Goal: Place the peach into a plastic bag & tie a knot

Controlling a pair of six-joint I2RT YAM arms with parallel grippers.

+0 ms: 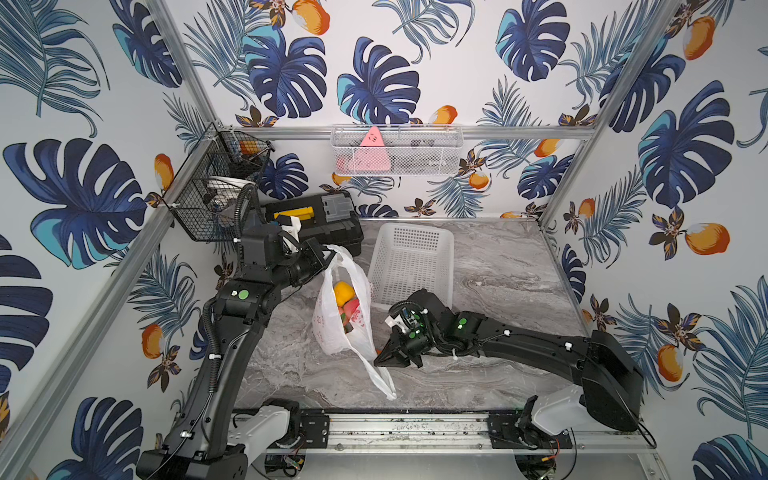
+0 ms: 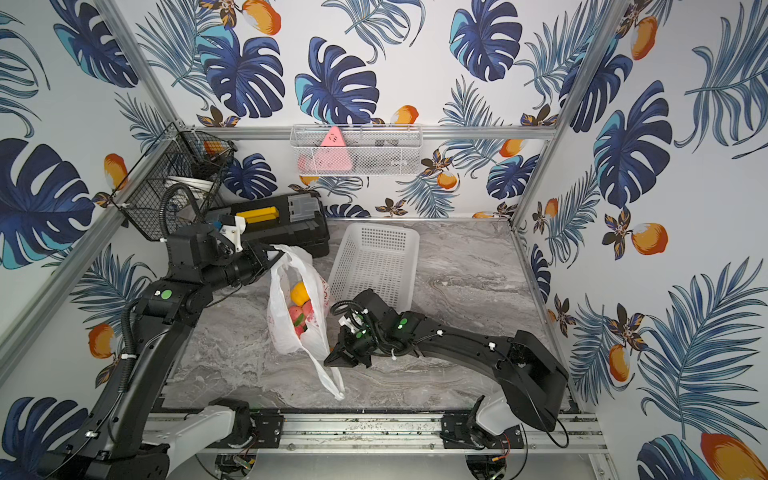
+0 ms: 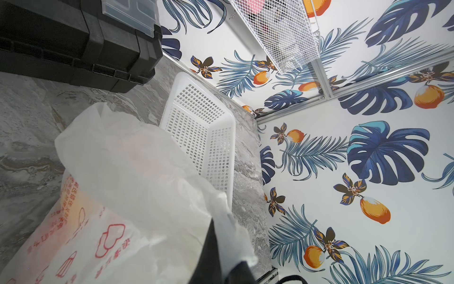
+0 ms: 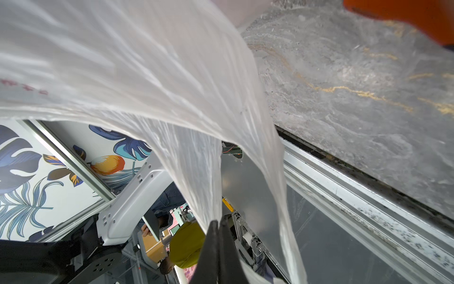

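My left gripper (image 1: 320, 256) is shut on one handle of the white plastic bag (image 1: 329, 320), holding it up. Inside the bag sit a yellow round fruit (image 1: 343, 293) and pink-red fruit (image 1: 353, 309). My right gripper (image 1: 381, 357) is shut at the bag's other, loose-hanging handle near the front; in the right wrist view the plastic runs past both sides of the fingers, and I cannot tell whether any is between them.
An empty white perforated basket (image 1: 411, 260) stands behind my right arm. A black toolbox (image 2: 272, 240) is at the back left. An orange object (image 4: 392, 14) lies on the marble table. The table's right part is clear.
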